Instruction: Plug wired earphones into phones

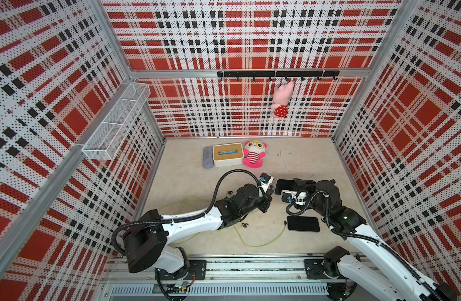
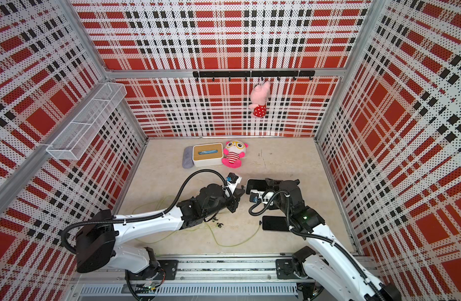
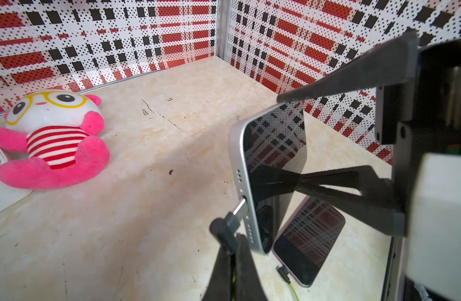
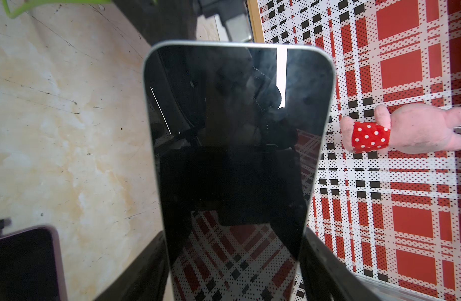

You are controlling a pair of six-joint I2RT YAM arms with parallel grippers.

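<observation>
A silver-edged phone (image 3: 270, 150) is held up off the table, its dark screen facing the right wrist camera. My right gripper is shut on it by its two long sides. At the phone's lower end, in the left wrist view, a black angled earphone plug (image 3: 225, 233) has its silver tip at the port. Part of the metal still shows outside, and how deep it sits cannot be told. Just below the plug, my left gripper is shut, with the thin green cable showing between its fingers.
On the table below lies a second phone (image 1: 303, 223), a black plug (image 3: 283, 273) at its edge and a green cable (image 1: 255, 245) trailing left. Toward the back stand a pink plush toy (image 1: 254, 154), a white box (image 1: 228, 163) and a grey case (image 1: 207, 157).
</observation>
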